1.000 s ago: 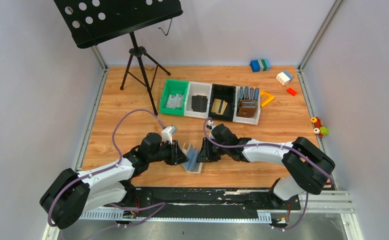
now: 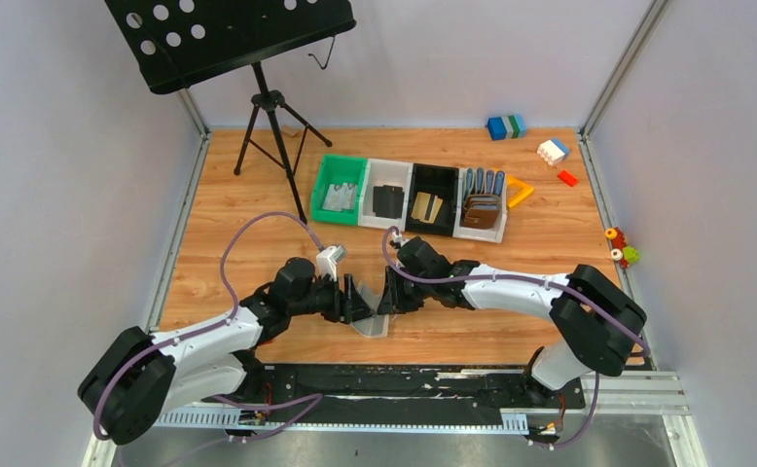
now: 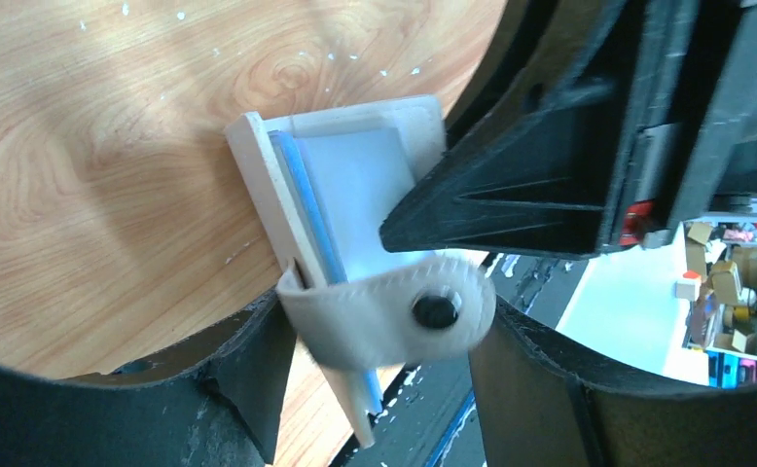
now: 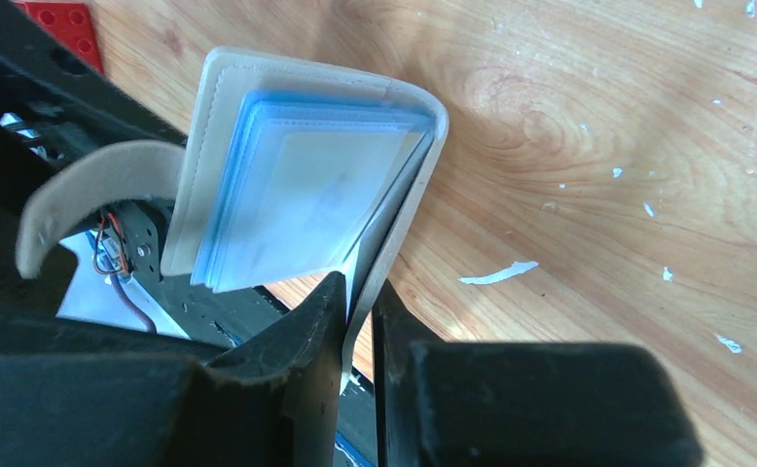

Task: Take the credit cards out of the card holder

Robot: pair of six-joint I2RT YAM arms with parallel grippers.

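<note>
A pale grey card holder (image 2: 369, 323) with blue translucent sleeves (image 4: 306, 195) sits low over the front middle of the table, between both grippers. My right gripper is shut on the free edge of one of its covers. My left gripper is open around the holder's other side, where the snap strap (image 3: 355, 311) stands up between its fingers. In the right wrist view that strap curls out to the left of the sleeves. Whether cards are inside the sleeves is hard to tell.
Four compartment bins (image 2: 387, 171) stand behind, holding pale, dark, tan and brown items. A black music stand (image 2: 268, 100) is at back left. Loose toy bricks (image 2: 506, 127) lie at back right. Bare wood lies between bins and arms.
The holder and my right gripper have shifted slightly left, and less of the blue sleeves shows from above. My left gripper's fingers appear wider apart than a second ago.
</note>
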